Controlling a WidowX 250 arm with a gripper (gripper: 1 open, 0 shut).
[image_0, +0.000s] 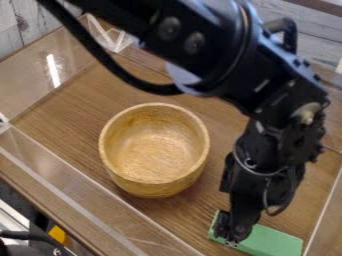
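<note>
The black gripper (241, 215) reaches down from the top right, its fingers low over the left end of a mint-green block (271, 241) at the bottom right. Its fingers look apart, with nothing clearly held between them; whether they touch the block is hard to tell. A tan round bowl (150, 145) sits left of the gripper on the wooden table.
The wooden table (74, 120) has free room left of and behind the bowl. Clear rails run along the left and front edges. A yellow object (27, 228) lies outside at the bottom left. The arm covers much of the back.
</note>
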